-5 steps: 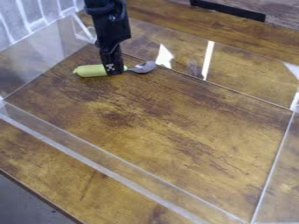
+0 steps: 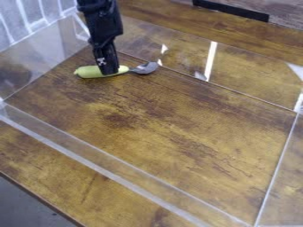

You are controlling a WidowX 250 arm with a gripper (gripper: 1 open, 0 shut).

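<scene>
A yellow-green, elongated object (image 2: 88, 72) lies on the wooden surface near the back left inside a clear-walled enclosure. Its right end is joined to a grey spoon head, the yellow-green part being the handle. My black gripper (image 2: 108, 70) reaches down from the top over the yellow object, its tips at the object's right half, which they partly hide. The gripper looks shut; I cannot see anything held between its fingers.
Clear acrylic walls (image 2: 71, 141) surround the work area on the wooden table (image 2: 166, 142). The middle and front of the enclosure are bare. A dark bar (image 2: 231, 11) runs along the back right, and a white railing stands at the upper left.
My gripper has shifted slightly left over the past second, toward the yellow object. The spoon looks nearly unmoved.
</scene>
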